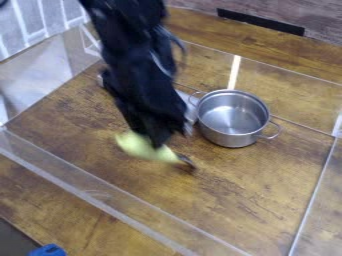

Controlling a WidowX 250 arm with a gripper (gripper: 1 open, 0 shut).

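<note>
The black gripper (150,130), blurred by motion, is low over the middle-left of the wooden table, shut on a pale yellow-green object (144,147) with a thin dark tip to its right. To its right stands a steel pot (233,126) with two side handles, upright and empty. The arm hides most of the grey-bladed item behind it; only a bit of grey shows left of the pot.
Clear panels border the wooden work area (267,190), with a white strip (234,72) at the back. A small blue object (47,250) lies at the bottom left. The front right of the table is free.
</note>
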